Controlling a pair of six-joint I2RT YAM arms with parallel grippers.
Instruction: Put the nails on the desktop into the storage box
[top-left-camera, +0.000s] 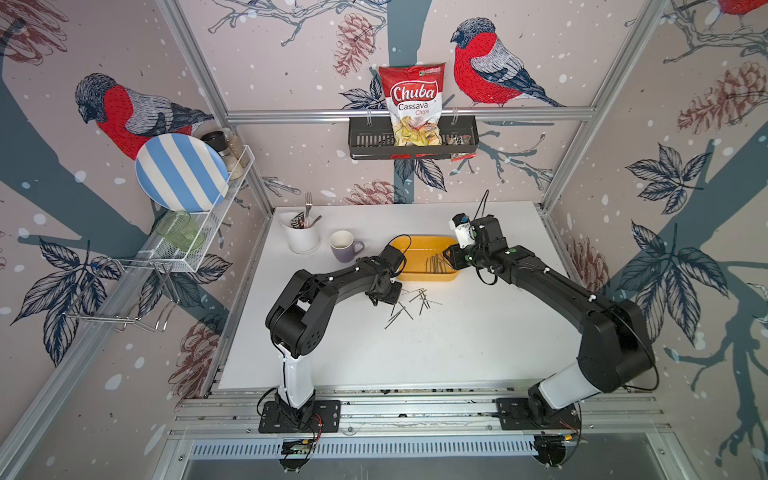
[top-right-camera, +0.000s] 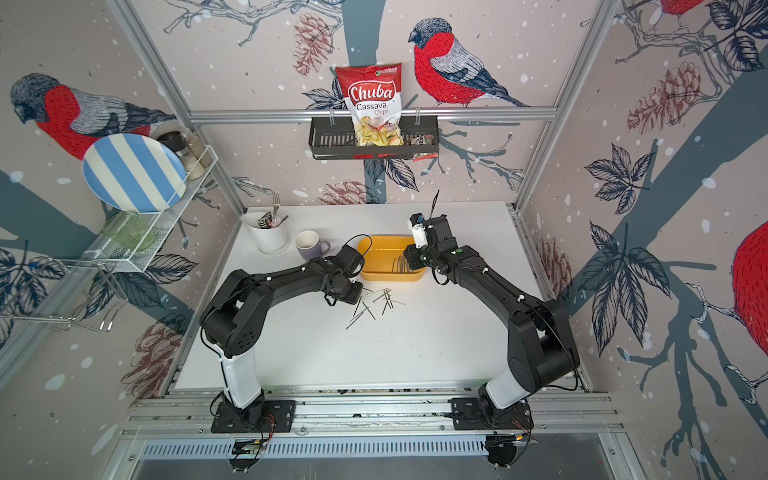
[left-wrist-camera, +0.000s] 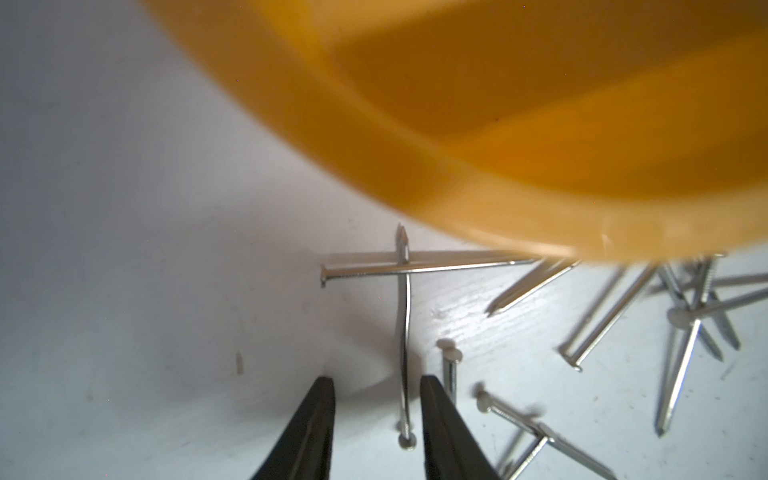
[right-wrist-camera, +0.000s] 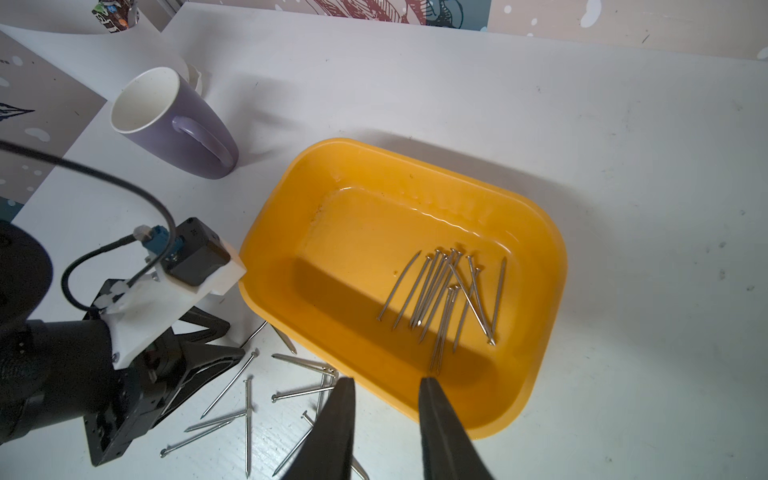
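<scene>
In the right wrist view, the orange storage box (right-wrist-camera: 360, 208) stands on the white desktop with several nails (right-wrist-camera: 499, 297) lying on its floor. More nails (right-wrist-camera: 249, 432) are scattered on the desk along the box's near side. Close to the box rim in the left wrist view, a slightly bent nail (left-wrist-camera: 405, 336) passes under another nail (left-wrist-camera: 360, 272) lying crosswise. My left gripper is part open over the desk, the bent nail's head end showing between its fingers, not visibly gripped. My right gripper hangs part open by the box, nothing between its fingers.
A purple mug (right-wrist-camera: 180, 128) stands behind and left of the box, with a white utensil pot (top-left-camera: 300, 234) beyond it. The left arm reaches close to the box's left corner. Desktop at the front and right is clear.
</scene>
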